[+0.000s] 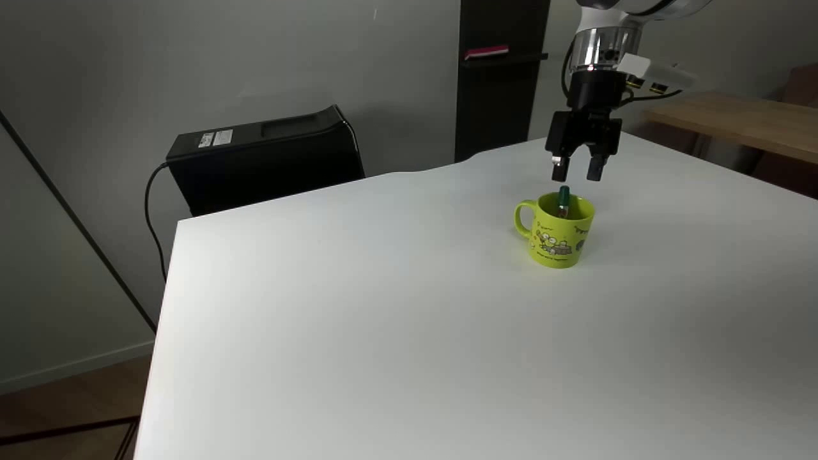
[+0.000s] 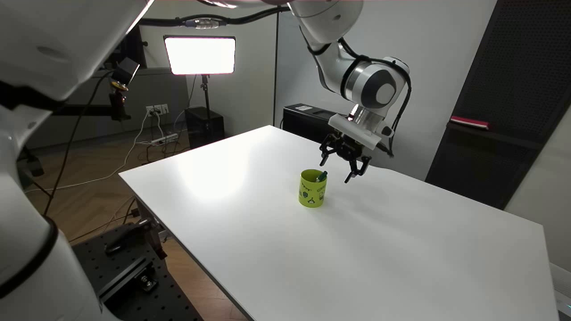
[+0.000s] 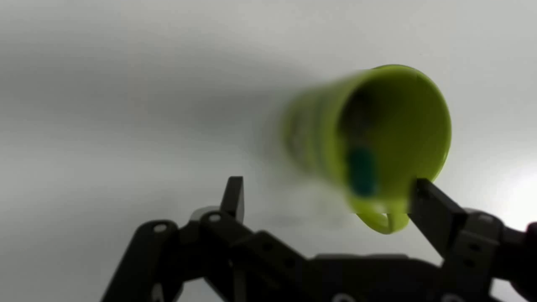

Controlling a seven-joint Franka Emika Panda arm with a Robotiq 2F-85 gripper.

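A lime-green mug with printed cartoon figures stands upright on the white table, its handle toward the left in exterior view 1. Inside it leans a marker with a dark green cap that pokes above the rim. My gripper hangs open above and behind the mug, its fingers apart and empty. From the other side, the gripper appears to the right of the mug. In the wrist view the mug's opening lies beyond the fingertips, with the blurred green cap inside; the marker's lower end is hidden.
The white table is otherwise bare, with wide free room around the mug. A black box-shaped device stands past the table's back edge. A dark cabinet rises behind, and a lit lamp panel stands off the table.
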